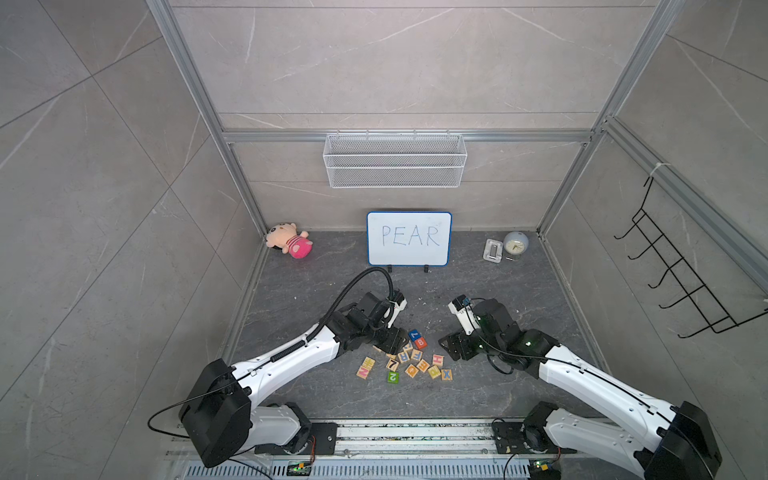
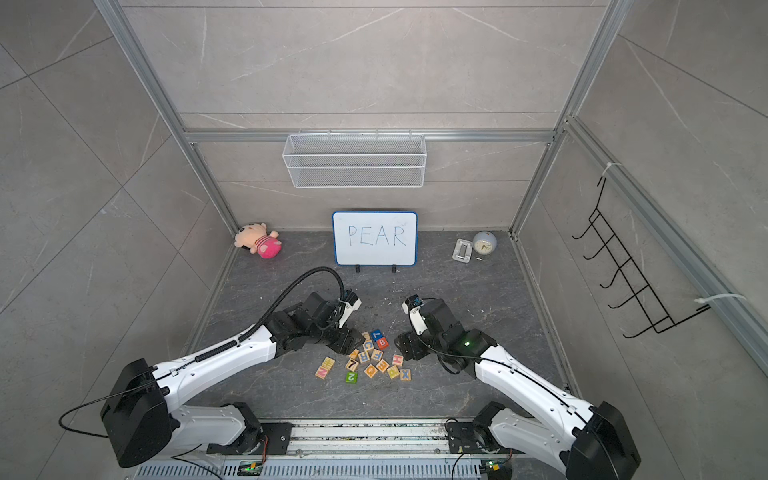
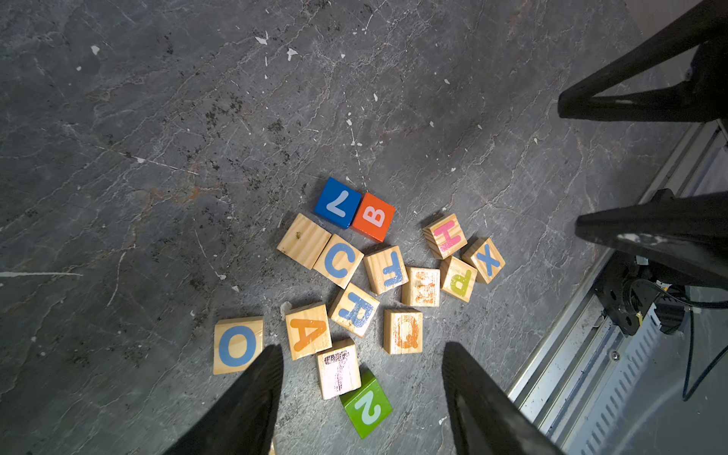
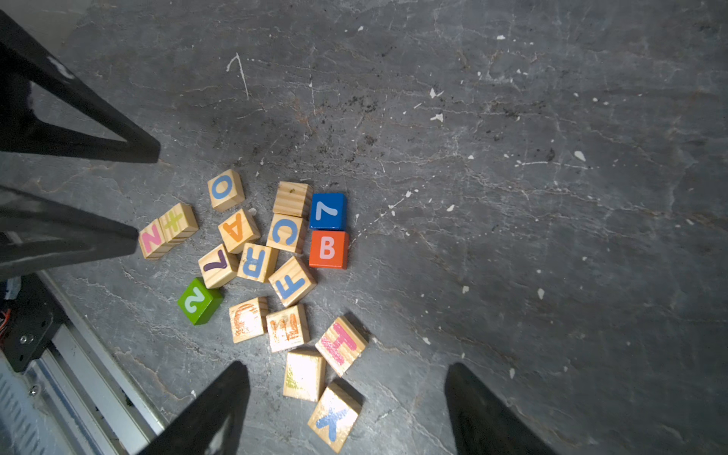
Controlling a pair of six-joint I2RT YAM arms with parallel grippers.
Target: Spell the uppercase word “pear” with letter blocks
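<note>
Wooden letter blocks lie scattered on the grey table in no row. In the left wrist view I make out an orange A (image 3: pixel 307 330), a blue R (image 3: pixel 355 309), a yellowish P (image 3: pixel 459 283) and a worn orange letter that looks like E (image 3: pixel 421 286). Glare washes out the P block's face (image 4: pixel 304 374) in the right wrist view. My left gripper is open above the cluster's left side, holding nothing. Open and empty too, my right gripper hangs at the cluster's right. A whiteboard (image 1: pixel 409 238) at the back reads PEAR.
Other blocks crowd around, among them a red B (image 4: pixel 328 250), a blue 7 (image 4: pixel 327 211) and a green 2 (image 4: pixel 199 301). A doll (image 1: pixel 288 240) and a round clock (image 1: pixel 516 243) stand at the back corners. Bare table lies between blocks and whiteboard.
</note>
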